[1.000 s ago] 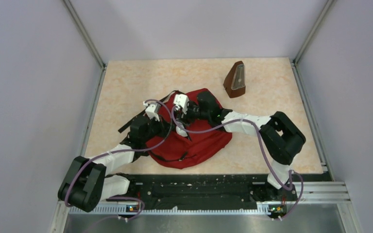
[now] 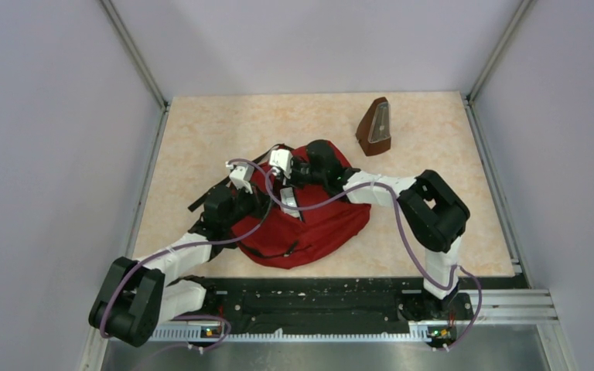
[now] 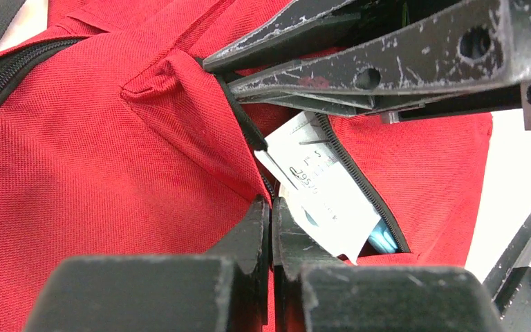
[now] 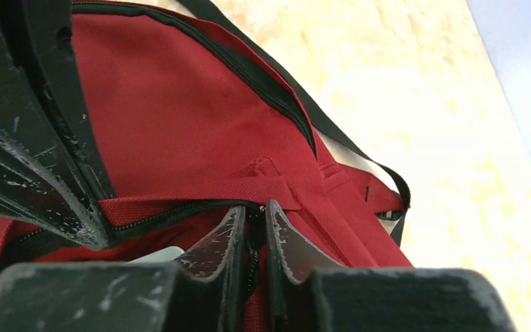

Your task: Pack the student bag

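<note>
A red bag (image 2: 317, 239) lies on the table with its zipped compartment open, a white labelled item (image 3: 318, 187) inside. My left gripper is shut at the edge of the opening, on a fold of red fabric by the zipper. My right gripper is at the upper end of that zipper (image 4: 166, 216), its fingertips close together round the dark slider area; whether they grip it is hard to tell. In the left wrist view the right gripper's fingers reach over the opening from the upper right.
A brown metronome (image 2: 373, 131) stands at the back right of the table. The table is otherwise clear at the back left and on the right. Both arms are close together over the bag.
The right arm has shifted slightly left along the bag's opening toward the zipper's upper end. The left arm has barely moved.
</note>
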